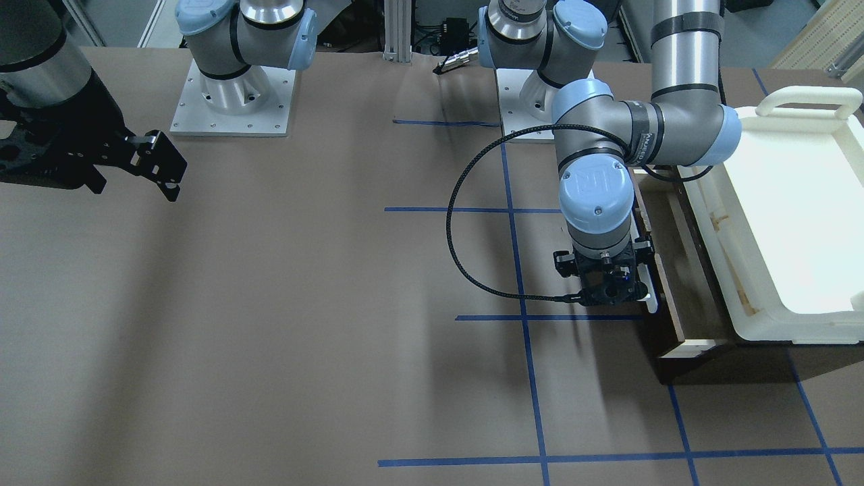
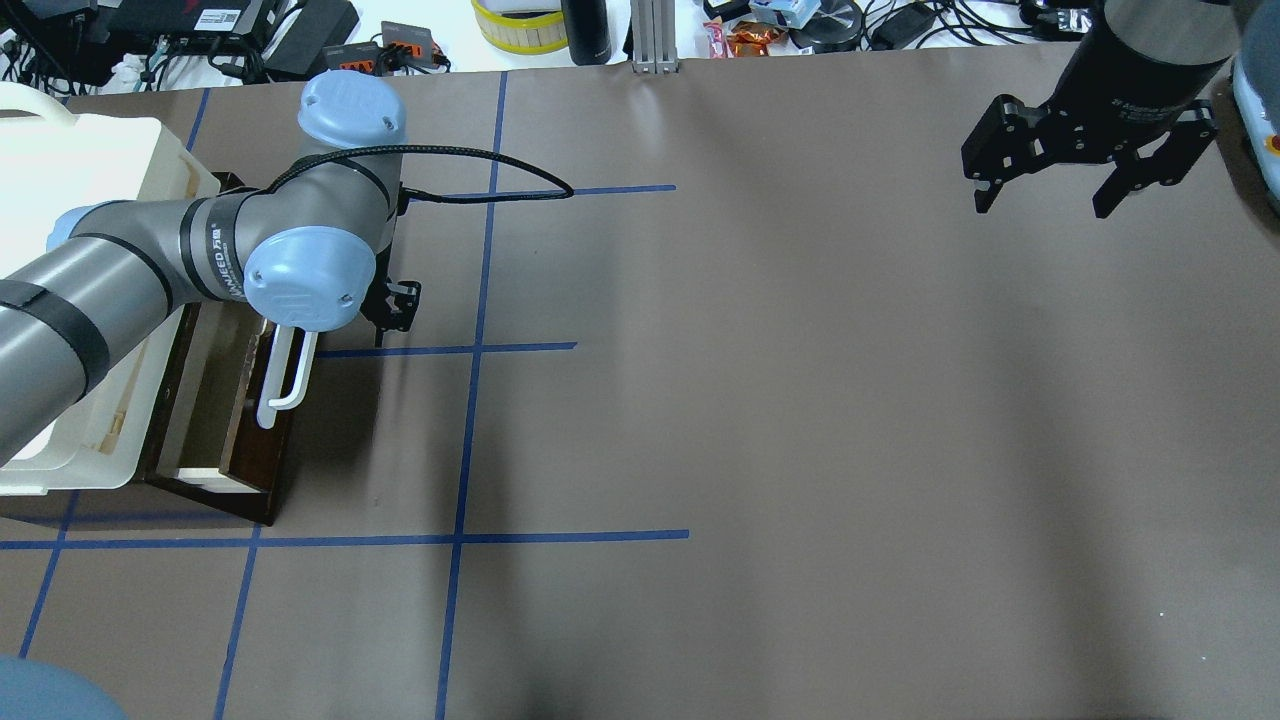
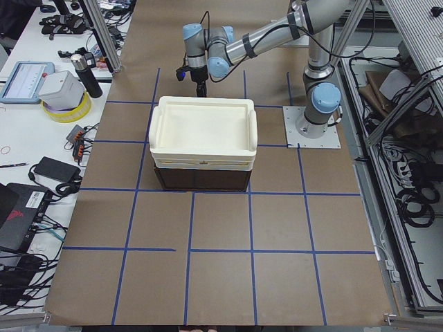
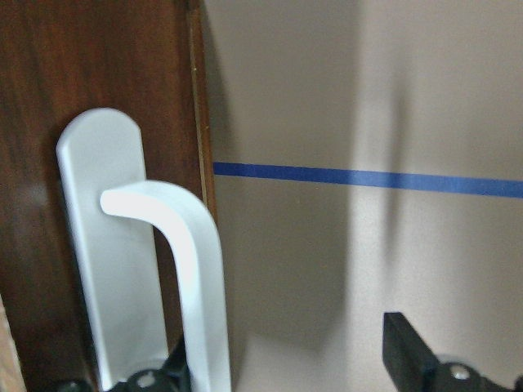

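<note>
My gripper [image 1: 603, 271] is at the white handle [image 4: 196, 278] on the front of a dark wooden drawer [image 4: 82, 57]. In the left wrist view one finger [image 4: 159, 380] is at the handle's bar and the other finger [image 4: 413, 359] stands well apart over bare table, so the gripper is open. The drawer is pulled partly out of a dark box, showing a hollow interior [image 2: 216, 396]. A white plastic tray [image 1: 802, 235] sits on top of the box.
Another black gripper [image 2: 1080, 150] hangs over the far side of the table. Further arms stand at the back in the front view. The table [image 1: 308, 308] between is clear, marked with blue tape lines.
</note>
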